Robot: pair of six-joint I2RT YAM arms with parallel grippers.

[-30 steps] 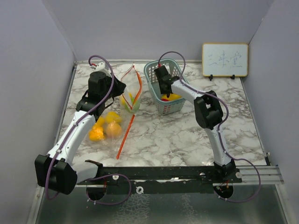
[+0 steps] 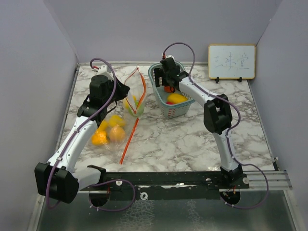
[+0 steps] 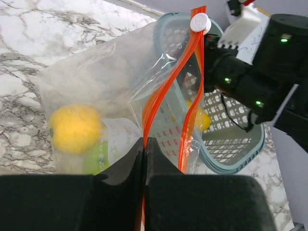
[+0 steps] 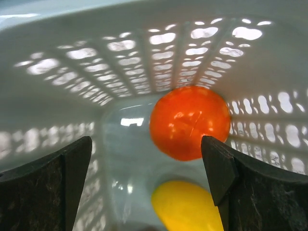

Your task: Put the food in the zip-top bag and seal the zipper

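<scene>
The clear zip bag (image 2: pixel 139 89) stands with its orange-edged mouth spread apart, and several pieces of food show through its film, among them a yellow one (image 3: pixel 74 128) and a green one (image 3: pixel 96 158). My left gripper is shut on the bag's orange zipper edge (image 3: pixel 156 98). Over the basket, my right gripper hangs open, nothing between its fingers. Beyond its fingertips, on the basket floor, sit a red-orange round food (image 4: pixel 189 122) and a yellow one (image 4: pixel 185 206). From above, the right gripper hides part of the red-orange food.
The blue-grey basket (image 2: pixel 175 111) stands just right of the bag, its perforated walls around the food. A whiteboard (image 2: pixel 232 61) is propped at the back right. The marble table's (image 2: pixel 183 144) front middle is clear.
My right gripper has moved over the basket's far part, baring some of the red-orange food. The left arm and the bag have stayed put.
</scene>
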